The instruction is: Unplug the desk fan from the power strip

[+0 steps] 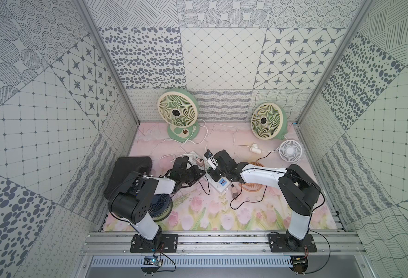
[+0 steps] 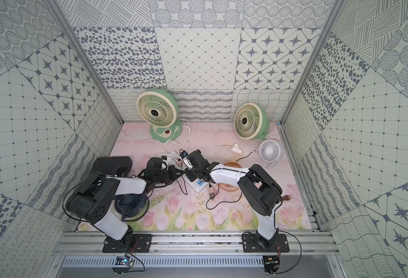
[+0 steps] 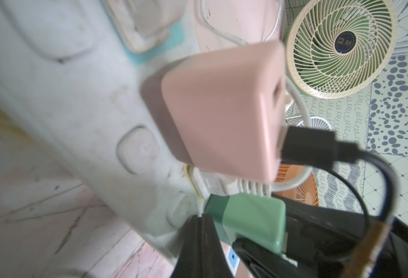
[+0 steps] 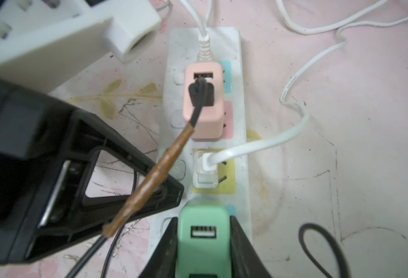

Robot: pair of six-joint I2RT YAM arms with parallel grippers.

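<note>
The white power strip (image 4: 236,115) runs across the mid-table. Plugged in it are a pink adapter (image 4: 204,122) with a black USB plug, a white plug (image 4: 207,171) with a white cable, and a green adapter (image 4: 204,215) (image 3: 255,220). The fingers of my right gripper flank the green adapter, close against its two sides; how firmly they press cannot be told. My left gripper is shut, nothing showing between its fingers, its tips low at the strip's edge beside the green adapter. Which cable belongs to which fan is unclear.
Two green fans (image 1: 178,108) (image 1: 268,121) and a small white fan (image 1: 290,151) stand behind. An orange fan (image 1: 252,185) lies partly under the right arm, a dark blue fan (image 1: 159,207) under the left. A black cable (image 1: 250,202) loops on the clear front area.
</note>
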